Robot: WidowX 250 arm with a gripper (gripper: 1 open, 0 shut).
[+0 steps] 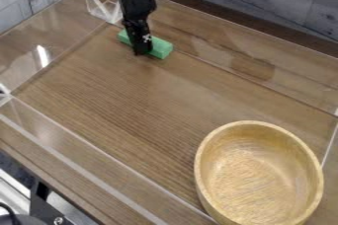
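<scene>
A black gripper (140, 37) reaches down from the top of the camera view onto a green block (154, 45) lying on the wooden table (132, 101) near the upper middle. Its fingertips are at or on the block's left part; whether they are closed on it is too small to tell.
A large beige round bowl (258, 180) sits at the lower right. The middle of the table is clear. A dark wall runs along the back right, and the table's edge shows at the left.
</scene>
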